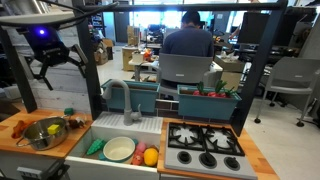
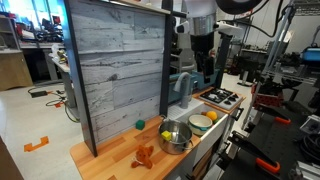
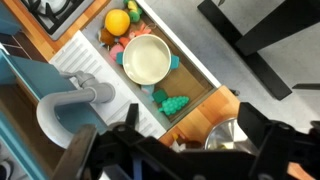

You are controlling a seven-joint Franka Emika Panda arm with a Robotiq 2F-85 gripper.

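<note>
High over the left part of the counter, my gripper (image 1: 63, 76) points down, its fingers spread and nothing visible between them. Its dark fingers also frame the bottom of the wrist view. A metal pot (image 1: 36, 141) stands on the wooden counter below, holding a yellow object (image 1: 53, 129). In the wrist view the pot (image 3: 222, 132) is partly covered by a finger. To the right, the sink drawer holds a cream bowl (image 3: 147, 60), a green toy (image 3: 174, 104) and an orange round item (image 3: 118, 22).
A grey faucet (image 1: 125, 98) rises behind the sink. The stove (image 1: 208, 148) is at the right. An orange object (image 2: 144, 156) and a small green one (image 2: 140, 124) lie on the counter near the pot. A grey panel wall (image 2: 120, 80) stands behind the left counter.
</note>
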